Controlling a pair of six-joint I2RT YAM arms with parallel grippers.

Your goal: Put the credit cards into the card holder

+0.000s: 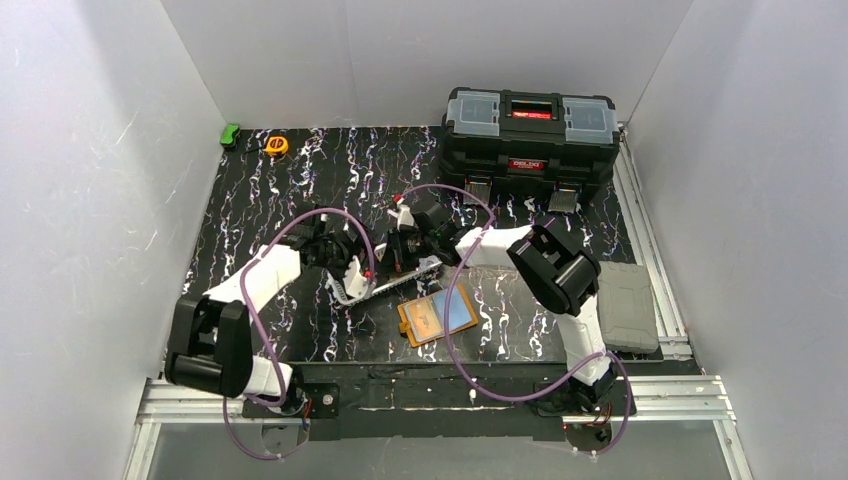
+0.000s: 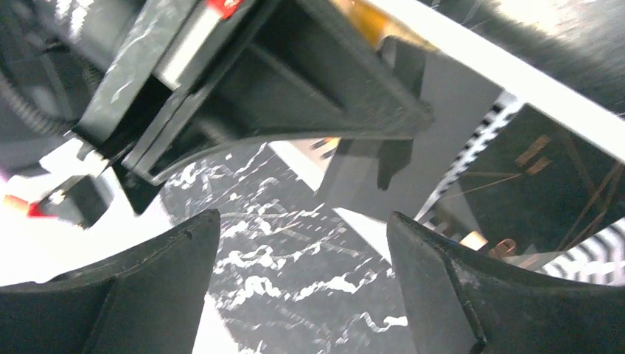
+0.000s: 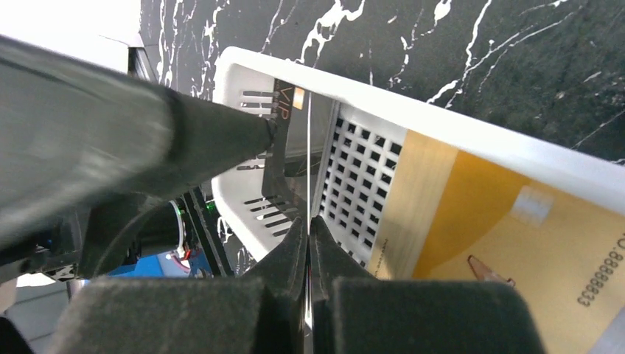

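A white perforated tray (image 3: 368, 99) holds tan cards (image 3: 516, 251) and a dark "VIP" card (image 3: 284, 140). Below it in the top view, an orange card holder (image 1: 438, 315) has light cards in it. My right gripper (image 1: 398, 250) is shut over the tray; its tips (image 3: 309, 228) meet, with a thin card edge rising from between them, though whether it is held is unclear. My left gripper stands open at the tray's left end, its fingers apart, facing a dark card.
A black toolbox (image 1: 530, 150) stands at the back right, a grey case (image 1: 626, 305) at the right. A tape measure (image 1: 276, 145) lies at the back left. The marble table is otherwise clear at left.
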